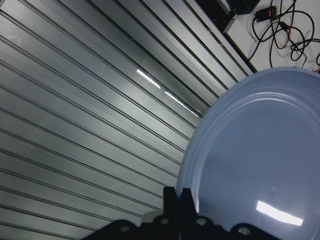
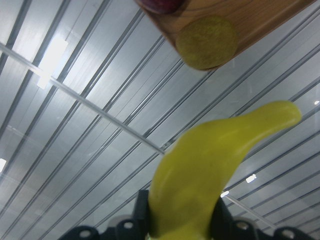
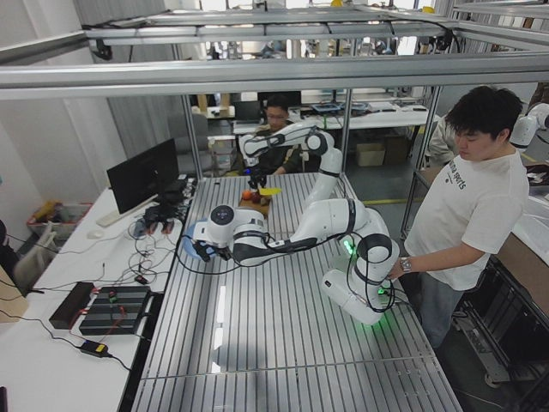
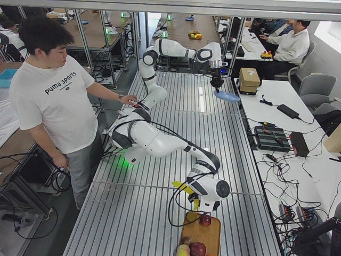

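My left gripper [image 4: 216,85] is shut on the rim of a blue plate [image 4: 228,97] held above the slatted table; in the left wrist view the plate [image 1: 255,160] fills the right side. My right gripper is shut on a yellow banana [image 2: 200,165], raised beside a wooden tray [image 4: 208,234]. On that tray lie red apples [image 4: 197,249] and other round fruit, one yellowish [image 2: 205,42].
The slatted table [image 3: 283,378] is mostly bare. A side bench [image 3: 51,369] with monitor, power units and cables runs along one edge. A man in white [image 3: 463,206] stands close at the other edge, his hand near an arm's base.
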